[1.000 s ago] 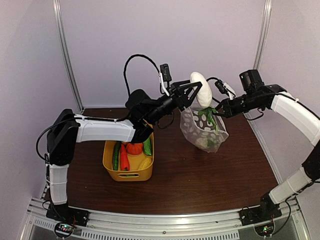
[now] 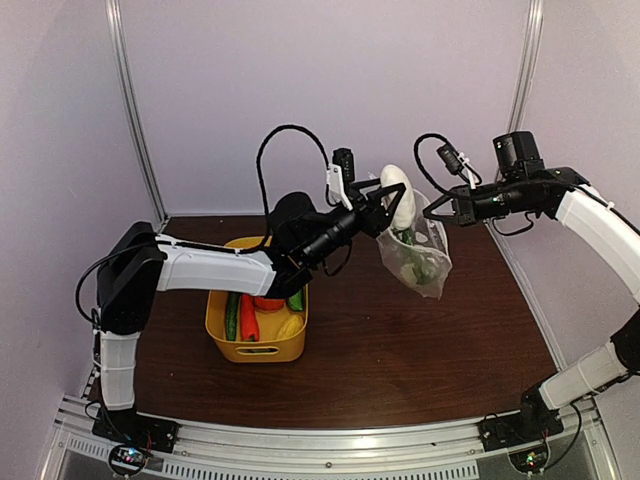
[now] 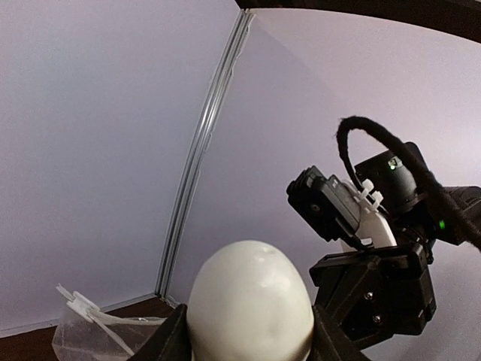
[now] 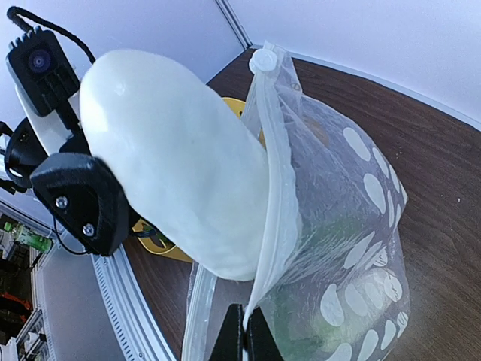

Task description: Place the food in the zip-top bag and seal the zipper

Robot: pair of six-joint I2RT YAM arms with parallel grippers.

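A long white radish (image 2: 398, 193) is held by my left gripper (image 2: 389, 203), whose fingers are shut around its upper part. In the left wrist view, the radish's rounded white end (image 3: 250, 304) fills the space between the fingers. My right gripper is shut on the rim of the clear zip top bag (image 2: 421, 262), which hangs above the table. In the right wrist view, the white radish (image 4: 173, 158) slants down into the bag's open mouth, behind the near zipper edge. Something pale green (image 4: 353, 297) shows dimly through the bag's wall.
A yellow basket (image 2: 262, 352) stands at the left, holding a red pepper (image 2: 249, 318), a cucumber (image 2: 232, 316) and several other vegetables. Beneath the bag and to its right, the brown tabletop (image 2: 400, 350) is clear.
My left gripper has lowered and tilted, bringing the radish down with its leaves now inside the bag. The bag has swung and narrowed. My right gripper has shifted slightly.
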